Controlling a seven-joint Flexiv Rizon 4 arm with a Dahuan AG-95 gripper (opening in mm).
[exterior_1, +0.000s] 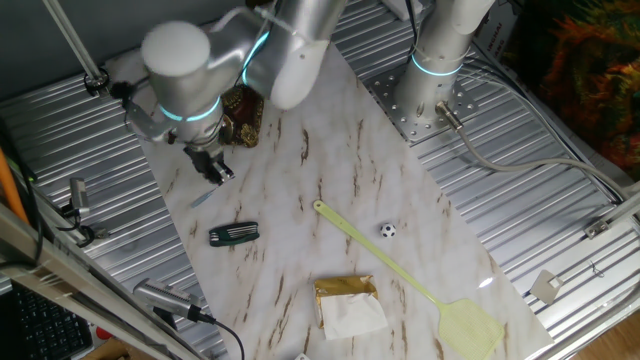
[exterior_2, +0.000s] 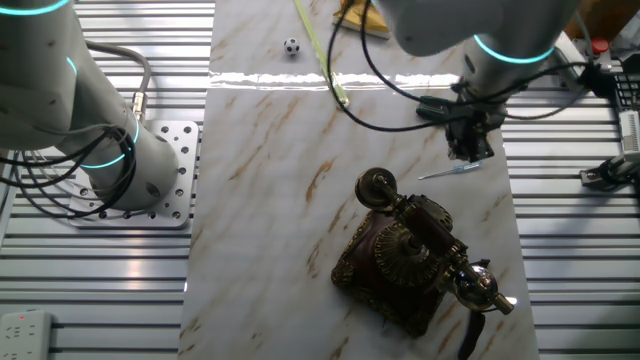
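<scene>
My gripper (exterior_1: 223, 177) hangs over the left part of the marble-patterned table, pointing down. Just beneath it is a thin screwdriver with a light blue handle (exterior_1: 203, 197); in exterior view 1 the gripper covers its far end. Exterior view 2 has the gripper (exterior_2: 468, 152) close behind the screwdriver (exterior_2: 455, 171), whose whole length shows on the table. Whether the fingers are apart or together is too small and dark to tell. An ornate dark red and gold telephone (exterior_2: 408, 255) stands nearer in that view; the arm partly hides this telephone (exterior_1: 243, 115) in exterior view 1.
A dark green multi-tool (exterior_1: 234, 234) lies near the screwdriver. Farther right are a yellow-green fly swatter (exterior_1: 375, 250), a small football (exterior_1: 388, 230) and a gold-and-white packet (exterior_1: 349, 307). Bare tabletop spreads around the middle.
</scene>
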